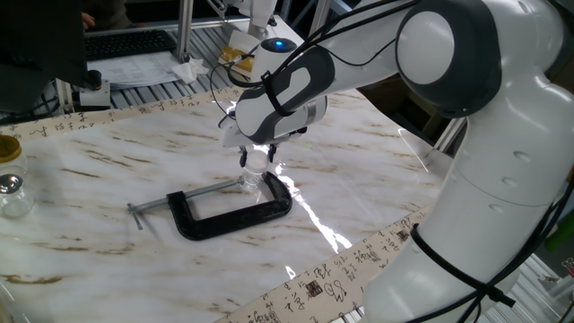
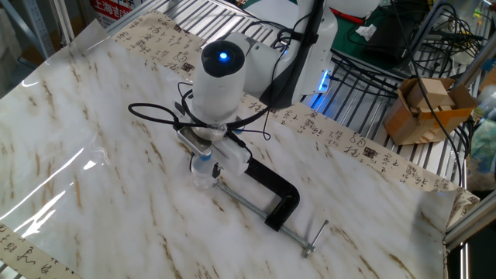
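A black C-clamp (image 1: 235, 219) with a silver screw bar (image 1: 208, 190) lies on the marble-patterned table (image 1: 99, 224). A clear, see-through container (image 1: 256, 167) stands upright between the screw's tip and the clamp's far jaw. Above the clamp, my gripper (image 1: 257, 156) points down, its two dark fingers (image 1: 272, 154) on either side of the container's top. Whether they touch it or stand clear of it cannot be made out. In the second exterior view, the arm's wrist covers much of the gripper, leaving the container (image 2: 203, 175) and clamp (image 2: 284, 203) partly visible.
Jars (image 1: 13, 193) stand at the table's left edge in the first exterior view. A cardboard box (image 2: 422, 108) sits on the slatted frame beyond the table. A loose cable loop (image 2: 151, 113) hangs by the wrist. The table around the clamp is mostly bare.
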